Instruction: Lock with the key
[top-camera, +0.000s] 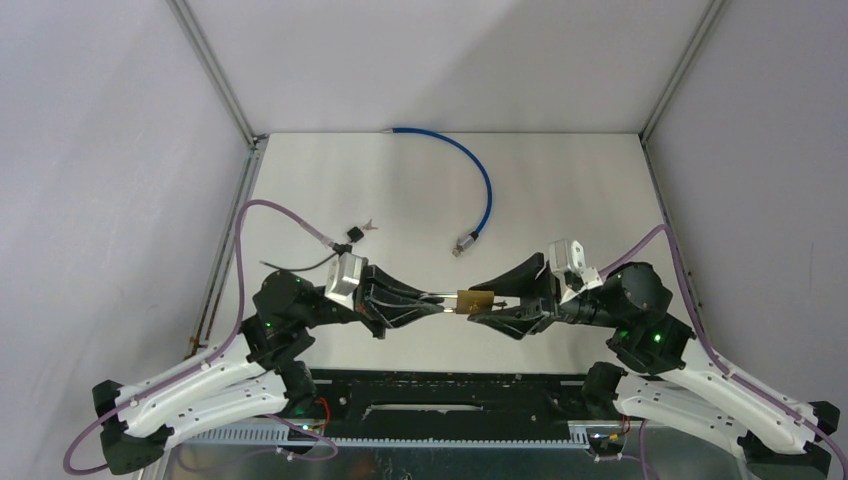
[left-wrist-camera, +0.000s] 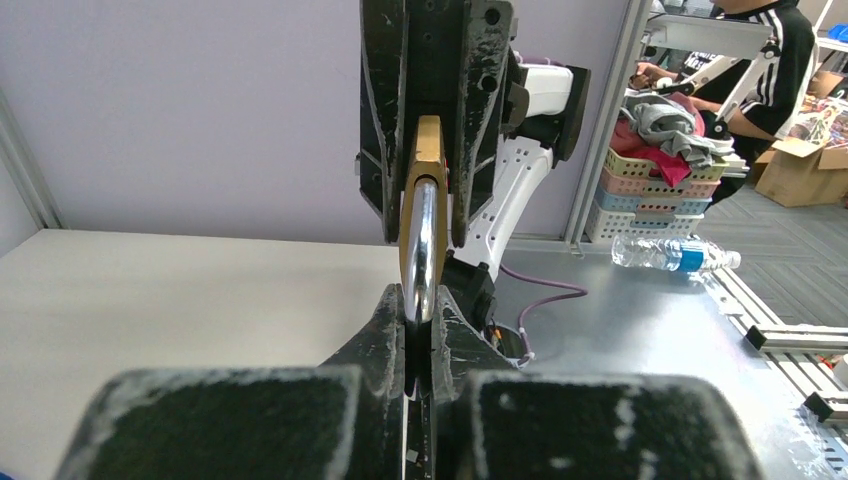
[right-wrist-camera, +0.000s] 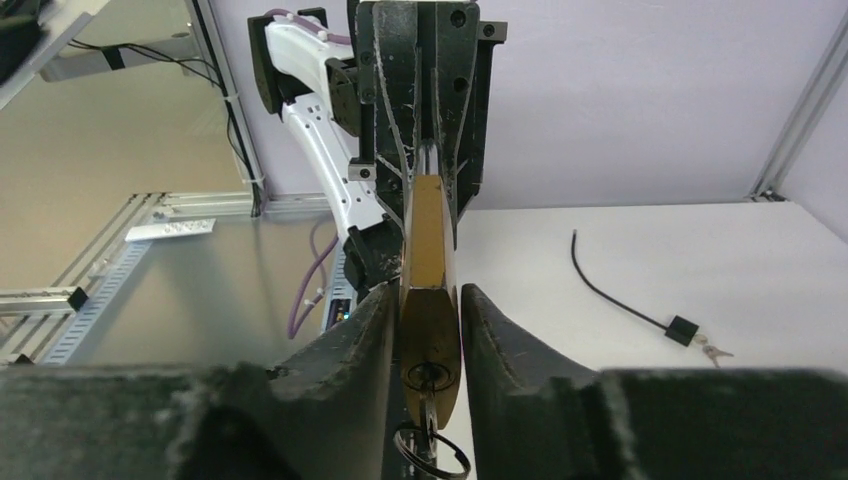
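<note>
A brass padlock (top-camera: 475, 302) with a long steel shackle (left-wrist-camera: 423, 235) is held horizontally between the grippers. My left gripper (top-camera: 440, 302) is shut on the shackle. My right gripper (top-camera: 480, 300) surrounds the brass body (right-wrist-camera: 428, 240), its fingers close against either side; whether they grip it firmly I cannot tell. A key with a ring (right-wrist-camera: 430, 450) sticks out of the body's end, on the right gripper's side.
A blue cable (top-camera: 470, 160) lies at the back of the white table. A black block with small keys (top-camera: 356, 234) and a thin cable lies at left. The middle behind the grippers is mostly clear.
</note>
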